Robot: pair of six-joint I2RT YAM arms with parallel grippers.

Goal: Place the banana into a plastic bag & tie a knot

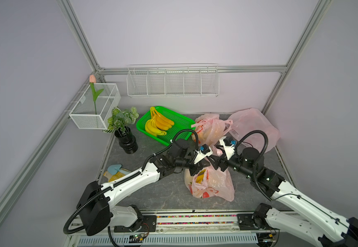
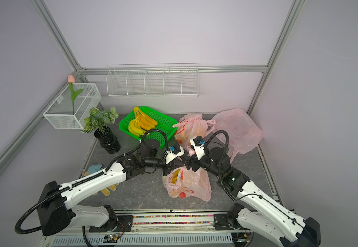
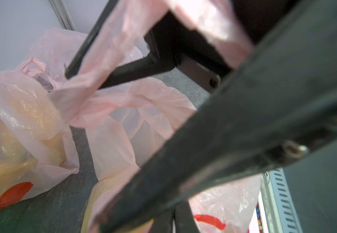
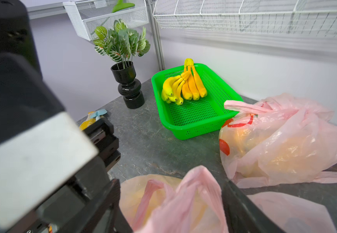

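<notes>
A pink translucent plastic bag stands at the front centre, with a yellow banana showing inside its left part. My left gripper is shut above it, with nothing clearly visible between its tips. Close by on the right, my right gripper has its fingers apart, and a pink bag handle rises between them. In the left wrist view, pink bag film is draped over one right finger and in front of it. No finished knot shows; the bag's mouth is partly hidden by the grippers.
Behind stands a second filled pink bag, with an empty-looking pink bag beside it. A green basket holds banana bunches at the back. A black vase stands left. A blue and yellow item lies on the counter at the front left.
</notes>
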